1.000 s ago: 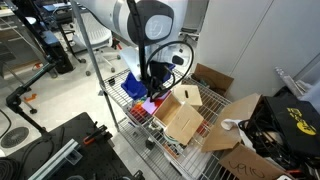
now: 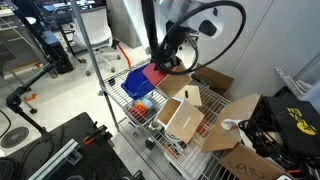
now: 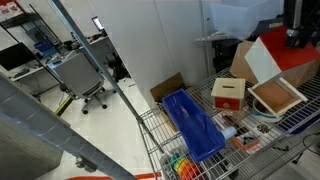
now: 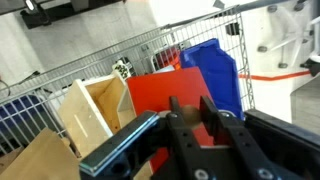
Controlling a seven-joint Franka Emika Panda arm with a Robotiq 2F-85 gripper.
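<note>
A wooden box with a red face (image 4: 165, 88) hangs tilted from my gripper, which is shut on its knob. In exterior view 2 the same red-faced box (image 3: 277, 53) is raised above an open, light wooden box (image 3: 278, 98). Exterior view 1 shows my gripper (image 2: 168, 64) over the wire rack, with the red-faced box (image 2: 153, 74) below it. The light wooden box (image 2: 183, 121) lies tilted in the rack. In the wrist view the red-faced box partly covers a blue tray (image 4: 213, 68). My black fingertips stand out clearly against the red-faced box.
A small wooden box with a slot (image 3: 228, 95) stands beside the blue tray (image 3: 192, 124). Orange items (image 3: 186, 169) lie at the tray's near end. Cardboard boxes (image 2: 245, 160) crowd the rack's right side, and a black bag (image 2: 292, 122) sits there.
The arm has risen and shifted slightly right in exterior view 1. The red-faced box now shows clearly, lifted with the gripper; the light box beneath stands more open to view.
</note>
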